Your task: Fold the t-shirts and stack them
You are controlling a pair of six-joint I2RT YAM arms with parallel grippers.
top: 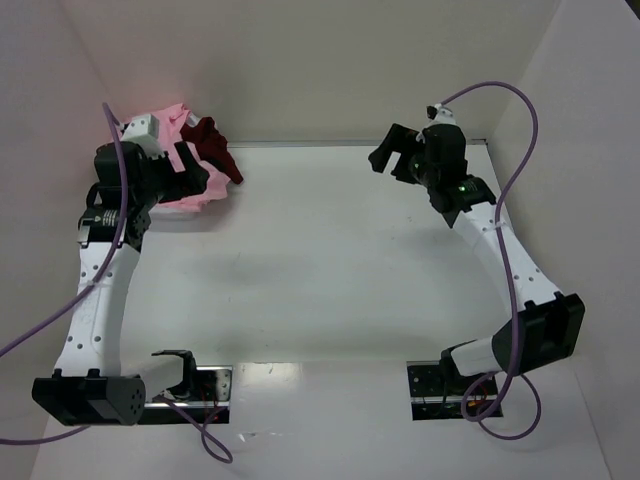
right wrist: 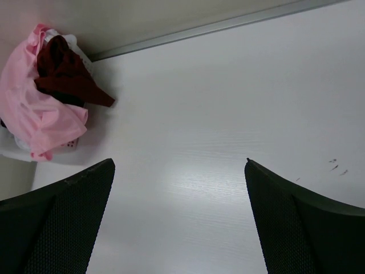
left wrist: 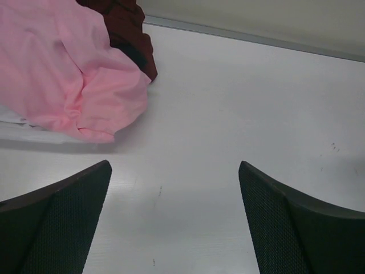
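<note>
A loose heap of shirts lies at the back left corner of the table: a pink one (left wrist: 85,97) on top, a dark maroon one (right wrist: 68,80) behind it, and a white basket (left wrist: 23,131) underneath, holding them. My left gripper (top: 190,165) hangs open high above bare table, to the front right of the heap, with nothing between its fingers. My right gripper (top: 390,150) is open over the back right of the table, empty, well away from the shirts.
The white table top (top: 300,270) is bare from the middle to the right and front. Walls enclose it at the back and sides, with a metal strip (right wrist: 211,32) along the back edge.
</note>
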